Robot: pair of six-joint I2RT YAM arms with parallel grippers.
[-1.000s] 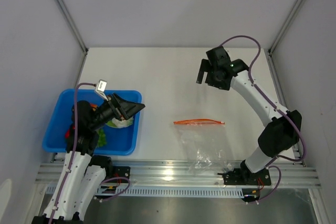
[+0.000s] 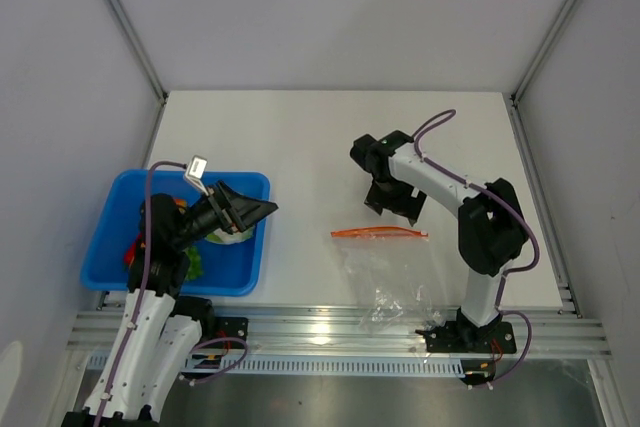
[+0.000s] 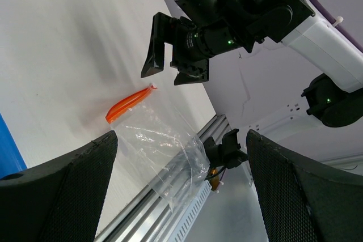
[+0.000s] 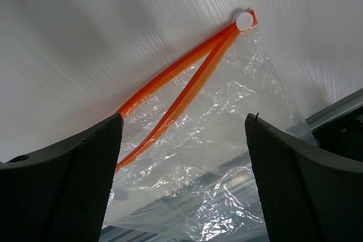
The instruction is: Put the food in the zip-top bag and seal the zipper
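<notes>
A clear zip bag [image 2: 392,272] lies flat on the table, its orange zipper strip [image 2: 375,232] toward the back. In the right wrist view two orange strips spread apart from the white slider [image 4: 244,21], so the mouth is parted. My right gripper [image 2: 393,217] hovers just behind the zipper, fingers apart and empty. Over the blue bin [image 2: 98,272] my left gripper [image 2: 258,217] is open, holding nothing. Inside the bin are toy foods: a green one [image 2: 194,262], a pale, green-edged one [image 2: 230,236] and something red, partly hidden by the left arm.
The white table [image 2: 290,137] is bare behind the bag and between bin and bag. A metal rail [image 2: 300,292] runs along the front edge, and the bag's lower end hangs over it.
My right gripper has come down and forward from the back right toward the bag's zipper. The left arm has barely moved, and the bag lies where it was.
</notes>
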